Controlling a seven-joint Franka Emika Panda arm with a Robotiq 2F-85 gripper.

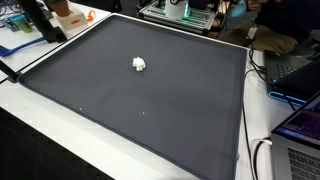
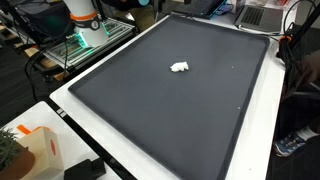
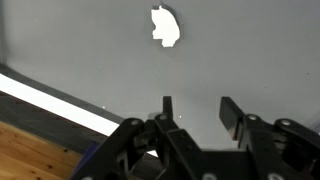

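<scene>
A small white crumpled piece (image 1: 138, 64) lies alone on the dark grey board (image 1: 150, 105). In exterior view 2 the same white piece (image 2: 180, 67) sits toward the board's far part, and in the wrist view the white piece (image 3: 165, 26) shows near the top. My gripper is at the bottom of the wrist view, its two dark fingers apart with bare board visible between them. The white piece is clear of the fingers, up and slightly left of the gap. I cannot make out the gripper clearly in the exterior views.
A laptop (image 1: 295, 160) and cables sit right of the board. At the upper left of exterior view 1 are a dark upright object and clutter. A potted plant (image 2: 12, 155) stands in the near left corner of exterior view 2. Most of the board is bare.
</scene>
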